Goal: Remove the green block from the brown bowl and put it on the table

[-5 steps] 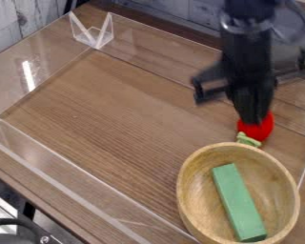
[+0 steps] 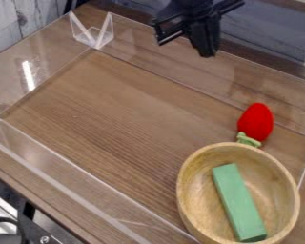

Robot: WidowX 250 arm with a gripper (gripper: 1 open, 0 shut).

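The green block (image 2: 238, 202) lies lengthwise inside the brown bowl (image 2: 198, 202) at the lower right of the camera view. My gripper (image 2: 206, 50) is at the top of the view, far behind the bowl and well away from the block. It is small and dark here; its fingers look shut, and nothing shows between them.
A red object with a pale green end (image 2: 254, 124) lies just behind the bowl, close to its rim. A clear wire-like rack (image 2: 91, 31) stands at the back left. The brown table (image 2: 104, 110) is bare across its middle and left.
The arm has drawn back from above the red object and bowl, toward the top of the view and leftward. The green block, bowl and red object have stayed where they were.
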